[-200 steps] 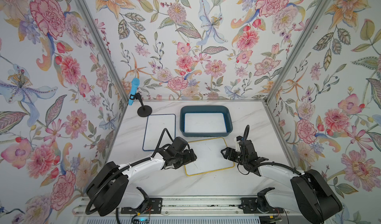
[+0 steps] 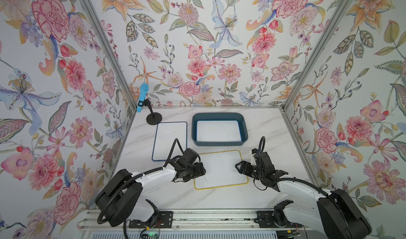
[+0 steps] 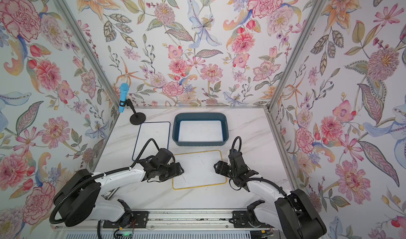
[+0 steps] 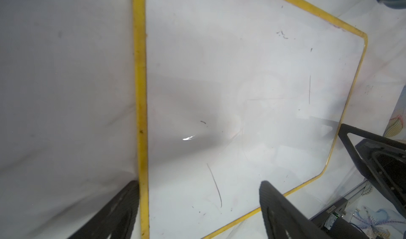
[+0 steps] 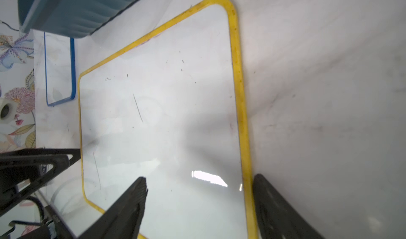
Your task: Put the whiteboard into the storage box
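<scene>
A white whiteboard with a yellow rim (image 2: 222, 171) appears to lie flat on the table, in front of the blue-grey storage box (image 2: 220, 143). My left gripper straddles its left edge, and one finger (image 4: 126, 205) is up against the outside of the yellow rim. At the opposite edge is my right gripper, with its outer finger (image 5: 264, 196) close beside the rim and the inner one over the white face. Both grippers are open; neither pair of fingers is closed on the board. Inside the box lies a white board with a blue rim (image 2: 217, 131).
Another blue-rimmed board (image 2: 171, 139) lies flat to the left of the box. A blue microphone (image 2: 143, 96) on a black stand (image 2: 154, 118) stands at the back left. The table right of the box is clear.
The yellow-rimmed whiteboard has shifted slightly toward the front and left, turning a little. My left gripper has moved slightly left and down; the right one has moved slightly toward the front.
</scene>
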